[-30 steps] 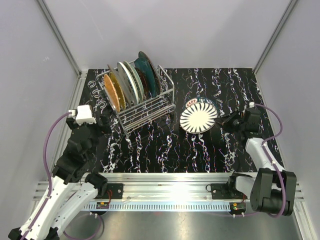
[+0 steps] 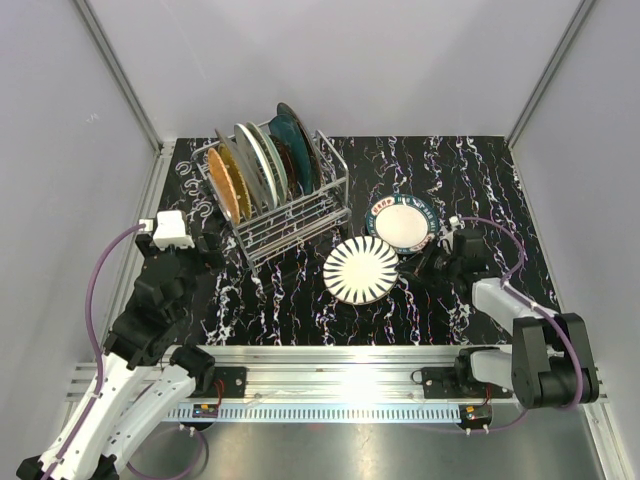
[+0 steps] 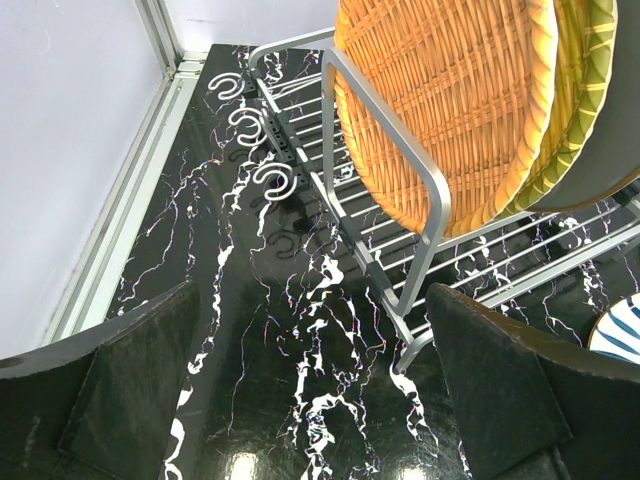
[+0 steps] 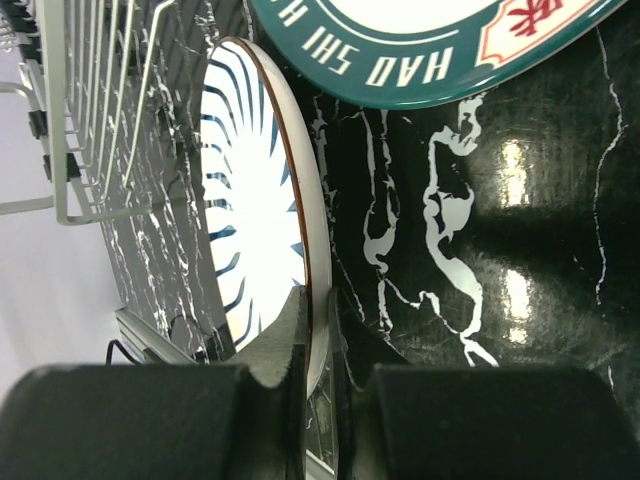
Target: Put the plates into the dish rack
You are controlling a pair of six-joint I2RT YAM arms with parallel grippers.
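Note:
A white plate with dark radiating stripes [image 2: 361,270] is held by its right edge, with my right gripper shut on that rim. The right wrist view shows this plate tilted, its face turned left. Behind it on the table lies a teal-rimmed plate [image 2: 403,223], its rim lettered "HAO SHI". The metal dish rack [image 2: 290,228] stands left of both, its upper tier filled with several upright plates and its lower front tier bare. My left gripper is open and empty, left of the rack's front corner and an orange woven plate [image 3: 450,110].
Curled hooks [image 3: 275,180] stick out from the rack's left side. Black marbled table [image 2: 460,170] is free at the back right and along the front. White walls close in the sides and back.
My right gripper has carried the striped plate left and toward the front, uncovering most of the teal-rimmed plate. The left arm and the rack look unchanged.

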